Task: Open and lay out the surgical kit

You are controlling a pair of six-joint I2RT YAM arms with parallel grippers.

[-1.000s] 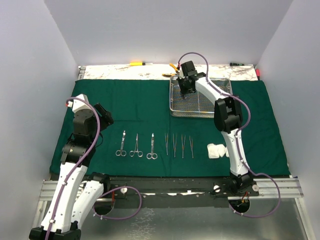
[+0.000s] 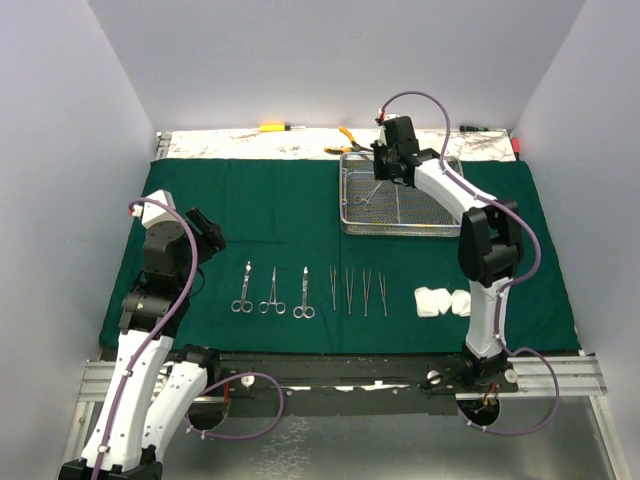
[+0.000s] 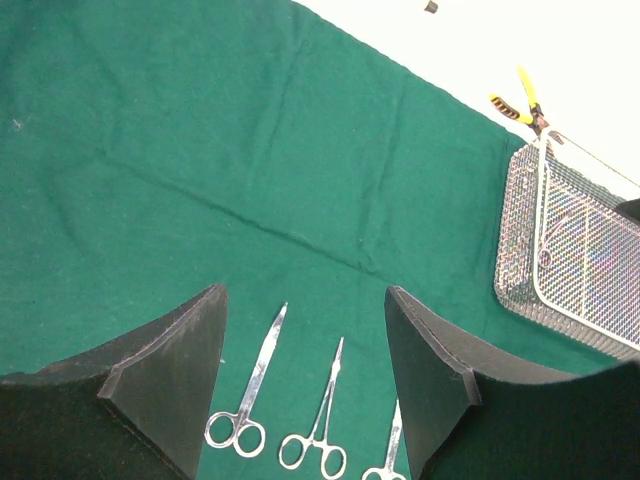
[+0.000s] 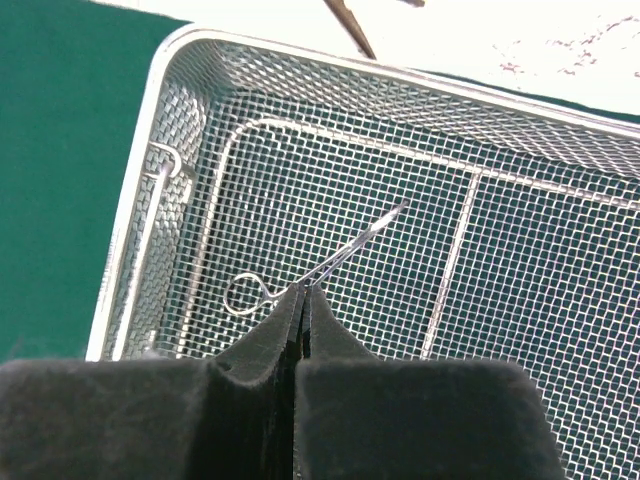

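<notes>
Inside the wire mesh basket [image 2: 400,229] at the back lies one scissor-like instrument [image 4: 375,226], its ring handle toward the basket's left side. Over it is my right gripper, shut, its fingertips overlapping the instrument in the right wrist view; nothing shows gripped between them. One ring is partly hidden by the fingers. On the green cloth [image 2: 270,190] three scissor-like tools [image 2: 243,287] stand in a row, with several tweezers [image 2: 349,291] to their right and white gauze pieces [image 2: 427,302] farther right. My left gripper is open and empty above the cloth's left side.
Behind the cloth runs a marble-patterned strip with a yellow-handled tool [image 2: 275,127], orange-handled pliers [image 2: 347,134] and a dark tool [image 2: 474,128]. The basket's raised rim [image 4: 130,210] surrounds the instrument. Bare cloth spreads across the back left and centre.
My right arm has shifted to the right and slightly up over the basket, uncovering the instrument and more gauze in the top view. The left arm looks unmoved.
</notes>
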